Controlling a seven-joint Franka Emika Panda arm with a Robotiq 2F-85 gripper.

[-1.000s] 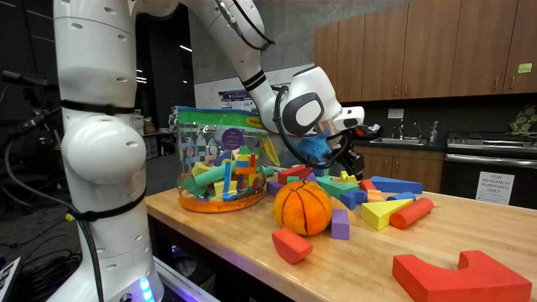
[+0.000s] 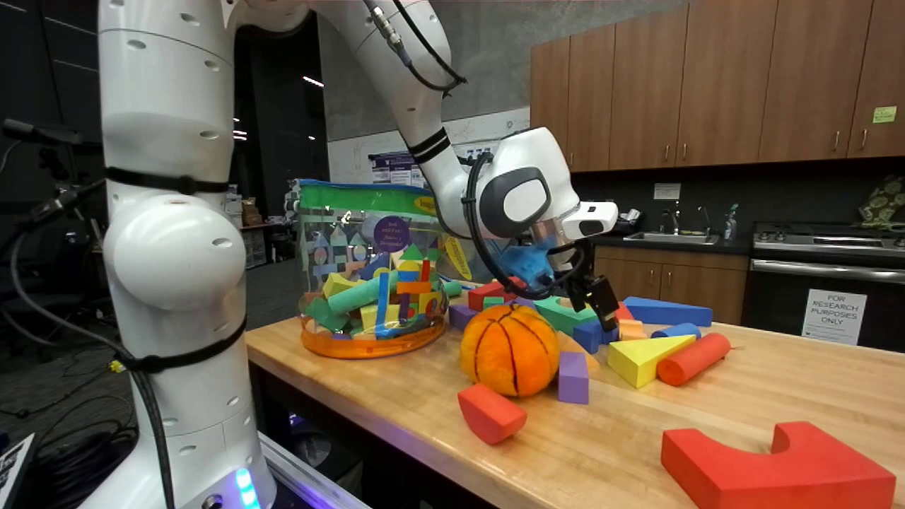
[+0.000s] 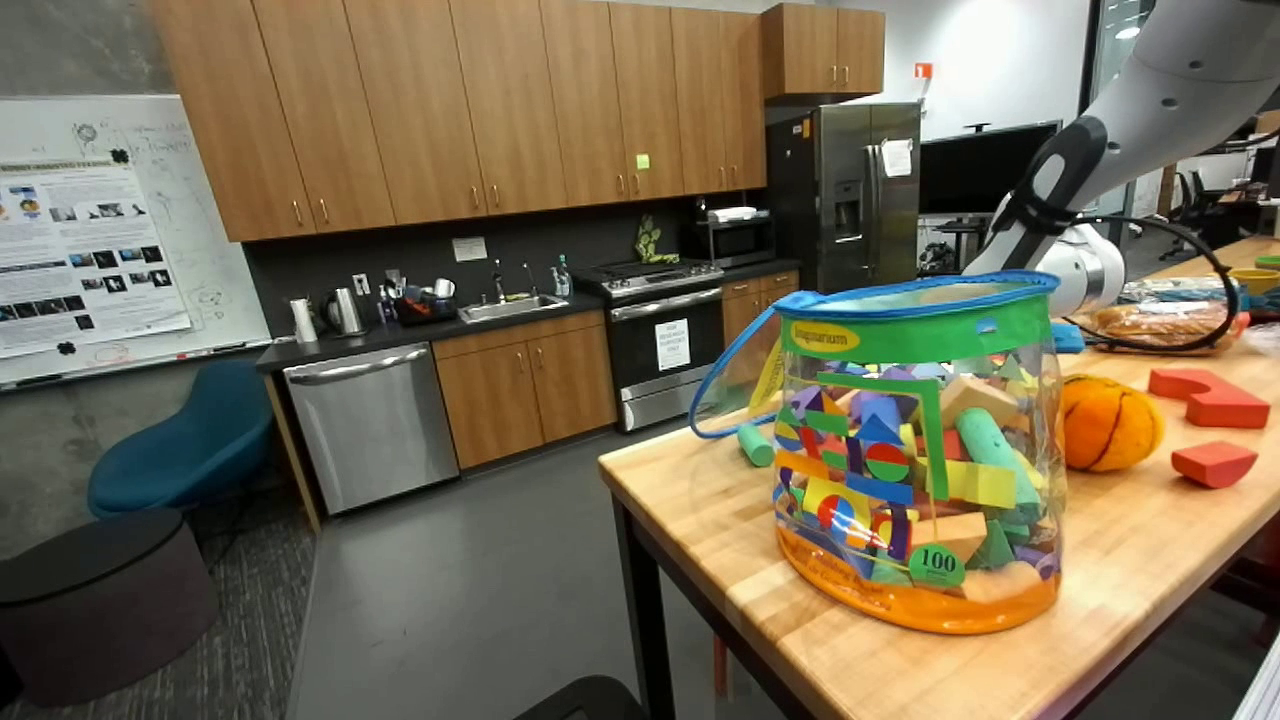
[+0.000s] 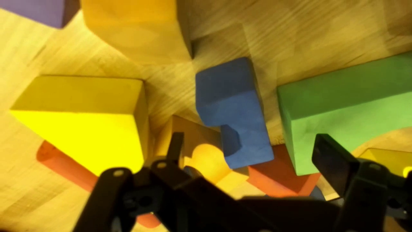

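Observation:
My gripper is open low over the block pile, its two black fingers wide apart. Between and beyond the fingertips in the wrist view lies a notched blue block [image 4: 235,104], with nothing gripped. A small orange block [image 4: 208,158] and a red block [image 4: 285,170] lie close beside it. To the right is a long green block [image 4: 347,100], near the right finger; to the left, a yellow wedge [image 4: 85,120]. In exterior view 1 the gripper [image 2: 604,315] hangs just above the blue block [image 2: 591,334], partly covering the blocks there.
A clear bag of blocks [image 2: 373,343] stands at the table's left end. An orange plush ball [image 2: 509,349] and a purple block [image 2: 573,378] are in front of the pile. Red blocks [image 2: 776,469] lie nearer the front. Bare tabletop [image 2: 594,449] shows between.
The gripper has come down toward the blocks, the wrist dropping and shifting slightly right. The blocks seem unmoved.

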